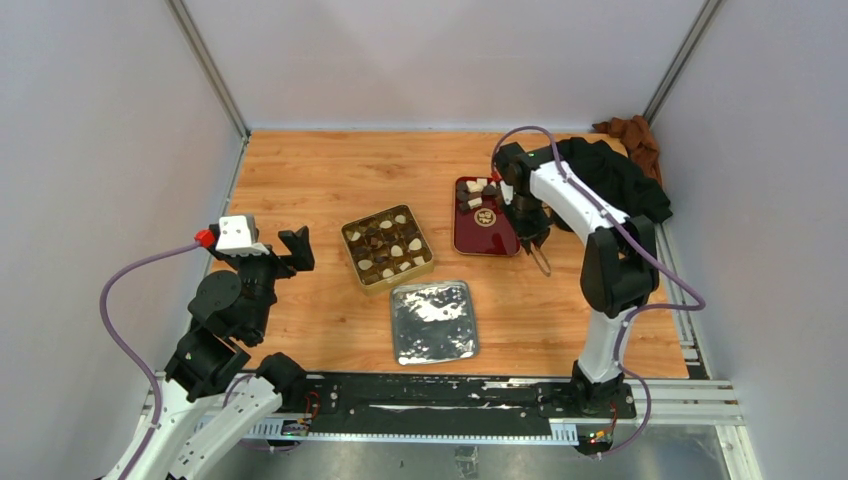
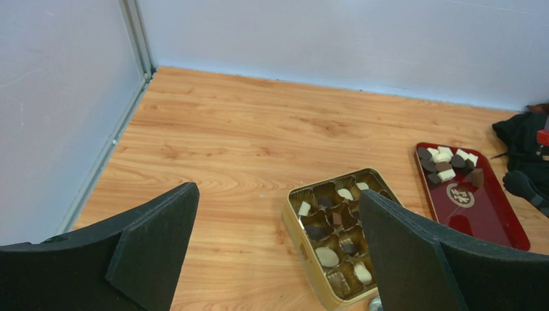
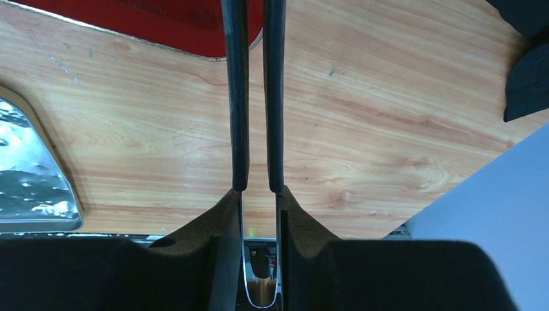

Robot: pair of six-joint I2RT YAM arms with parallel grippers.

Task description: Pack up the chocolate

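Note:
My right gripper is shut on a pair of tongs point(image 3: 275, 97), metal with dark arms; the arms stand slightly apart with nothing visible between them. From above, this gripper point(image 1: 532, 238) is at the lower right of a dark red tray point(image 1: 484, 240), and the bent end of the tongs point(image 1: 543, 264) sticks out below it. Brown and white chocolates point(image 2: 447, 155) sit at the tray's far end. A gold box point(image 1: 400, 280) left of the tray has chocolates in many compartments. My left gripper hangs open and empty, left of the box.
A silver lid point(image 1: 434, 325) lies in front of the box and tray. Dark cloth point(image 1: 625, 185) and a brown cloth point(image 1: 635, 140) are heaped at the back right. The table's left back area is clear.

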